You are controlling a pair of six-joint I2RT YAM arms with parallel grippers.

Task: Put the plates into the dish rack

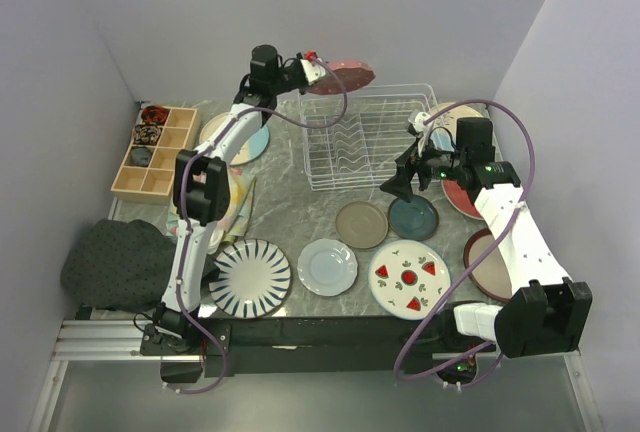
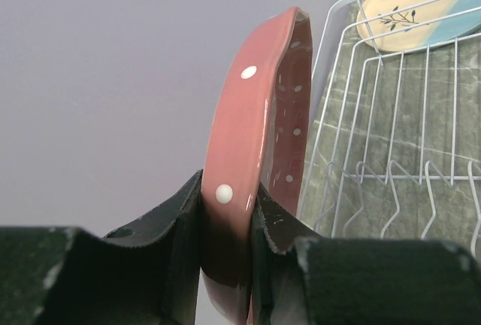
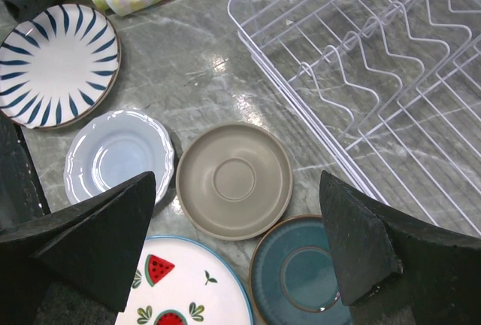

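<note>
A pinkish-red plate with white dots (image 2: 242, 107) is held on edge above the back left corner of the white wire dish rack (image 1: 434, 102). My left gripper has a finger close against each face of it; the plate's lower part is hidden by the fingers. From above, the same plate (image 1: 345, 78) leans over the rack's back left corner. My right gripper is open and empty, above the counter at the rack's front. Below it are a taupe plate (image 3: 234, 180) and a teal plate (image 3: 297, 265).
A watermelon plate (image 1: 409, 279), a pale scalloped plate (image 1: 327, 267) and a blue-striped plate (image 1: 250, 278) line the counter's front. More plates lie right of the rack. A wooden divided box (image 1: 157, 155) sits at left. The rack's middle slots are empty.
</note>
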